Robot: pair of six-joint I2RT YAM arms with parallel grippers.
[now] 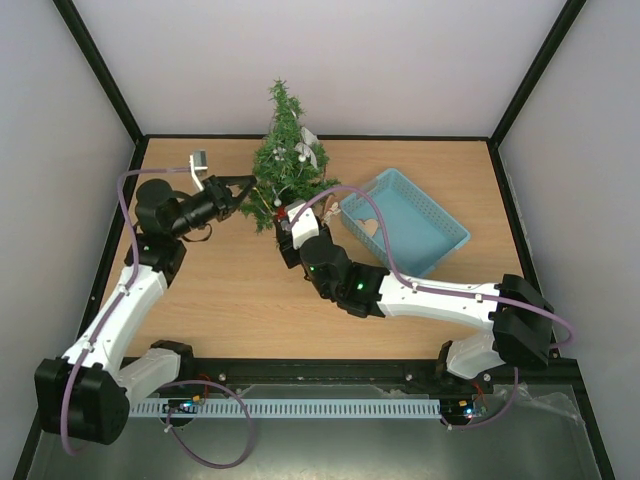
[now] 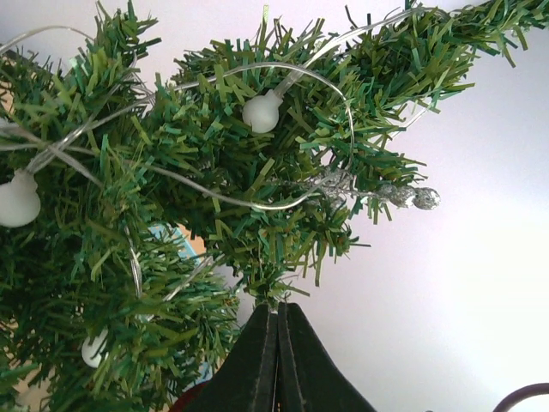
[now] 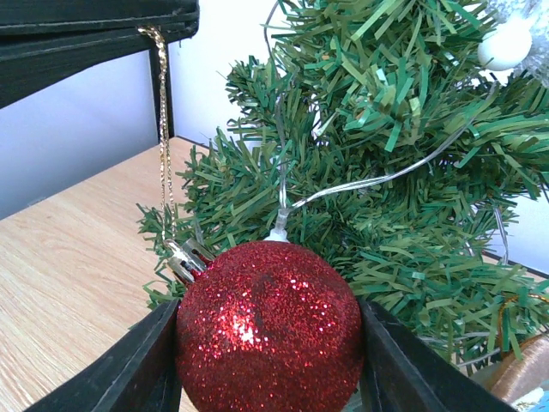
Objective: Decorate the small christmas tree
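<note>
A red glitter ball [image 3: 270,330] sits between the spread fingers of my right gripper [image 1: 284,220], which is shut on it. Its gold string [image 3: 163,129] runs up, taut, to the tip of my left gripper [image 1: 253,182]. Those left fingers [image 3: 94,43] are closed together and pinch the loop's top. The green Christmas tree [image 1: 288,150] stands at the back of the table, its lower front branches directly behind the ball and string. In the left wrist view, branches [image 2: 249,146] fill the space above the left fingertips; the string is not visible there.
A blue basket [image 1: 440,220] lies right of the tree, with a tan heart-shaped piece [image 1: 370,226] in it. White bulbs [image 2: 262,112] on a wire strand are wound through the branches. The table's front middle [image 1: 230,320] is clear.
</note>
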